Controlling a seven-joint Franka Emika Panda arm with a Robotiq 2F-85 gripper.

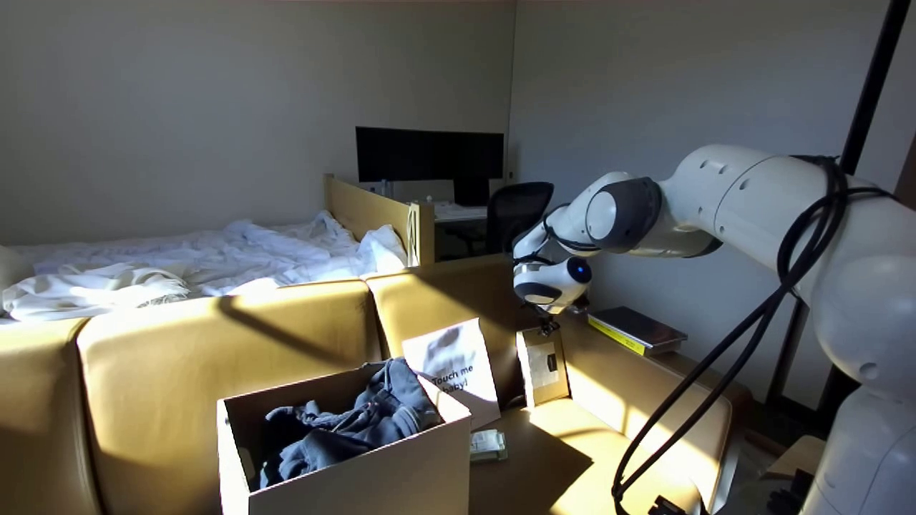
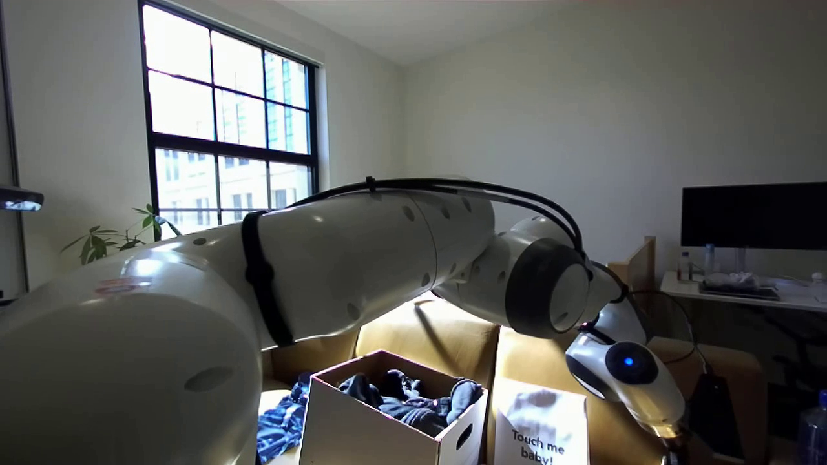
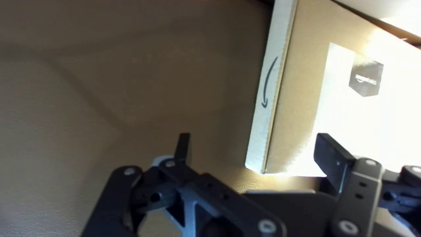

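In the wrist view a tan cardboard box has a pale edge with a curved arrow and a bright white label on its face. My gripper is open, its fingers spread wide with nothing held between them. The box's narrow edge shows beyond the gap, and the right fingertip overlaps the label in the picture; contact cannot be made out. From exterior view 1, the same box leans upright in the sofa's corner. Just over its top edge hangs my gripper, small and dark there.
An open box of dark clothes stands on the sofa. Beside it leans a "Touch me baby!" sign, with a small pale packet below. A dark book with a yellow side lies on the armrest. The sunlit seat before the cardboard box is mostly clear.
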